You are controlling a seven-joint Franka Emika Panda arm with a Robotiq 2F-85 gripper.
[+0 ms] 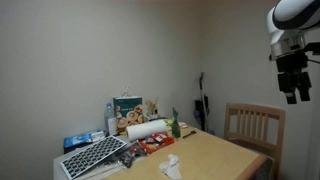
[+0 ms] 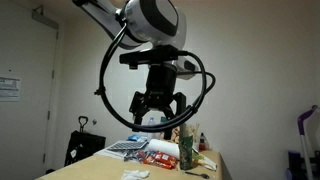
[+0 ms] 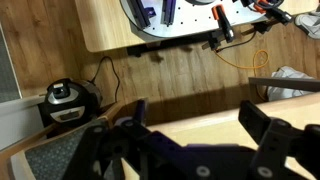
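Observation:
High above the wooden table (image 1: pixel 205 160), my gripper (image 1: pixel 297 97) hangs at the right in the first exterior view. In the second exterior view, the gripper (image 2: pixel 152 122) appears in front of the table's items. Its two dark fingers (image 3: pixel 130 137) stand well apart at the bottom of the wrist view, with nothing visible between them. On the tabletop lie a crumpled white cloth or paper (image 1: pixel 172 167), red packets (image 1: pixel 155 143), a white roll (image 1: pixel 147 129) and a dark green bottle (image 1: pixel 176 129). None of these touches the gripper.
A dark grid tray (image 1: pixel 93 155), clear bottle (image 1: pixel 110 118), blue box (image 1: pixel 83 140) and printed bag (image 1: pixel 127 109) crowd the far left. A wooden chair (image 1: pixel 254 122) stands at the right. The table's near right part is bare. Cables and a black device (image 3: pixel 70 100) lie below the wrist.

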